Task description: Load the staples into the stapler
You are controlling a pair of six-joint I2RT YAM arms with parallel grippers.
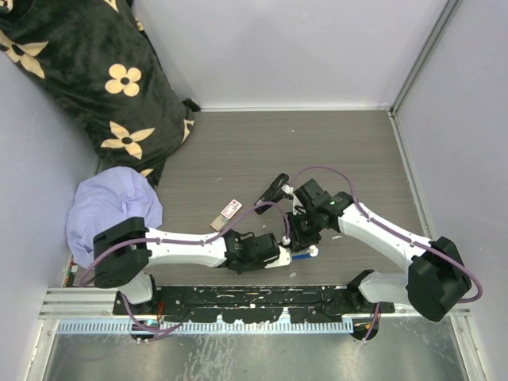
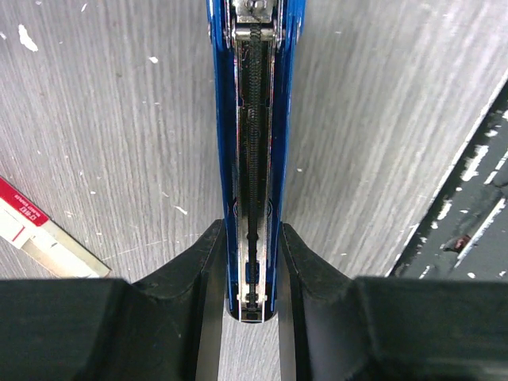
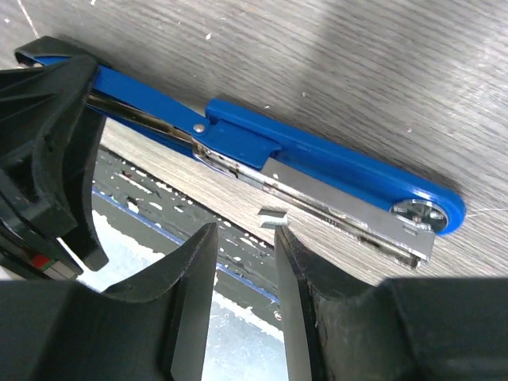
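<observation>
The blue stapler (image 3: 333, 167) is unfolded, with its metal magazine and long channel exposed. My left gripper is shut on one end of the stapler, seen lengthwise between its fingers in the left wrist view. Over the stapler's middle, in the top view, my right gripper (image 1: 294, 244) hides much of it. The right wrist view shows the right fingers (image 3: 186, 270) apart with nothing visibly held. A small silver piece (image 3: 274, 217), perhaps a staple strip, appears near the right fingertip; it seems to lie on the table, clear of the stapler.
A small box with a red and white label (image 1: 231, 209) lies behind the left gripper. Farther back sits a black object (image 1: 272, 194). The table's dark front edge (image 3: 238, 246) runs close to the stapler. The back of the table (image 1: 294, 143) is otherwise clear.
</observation>
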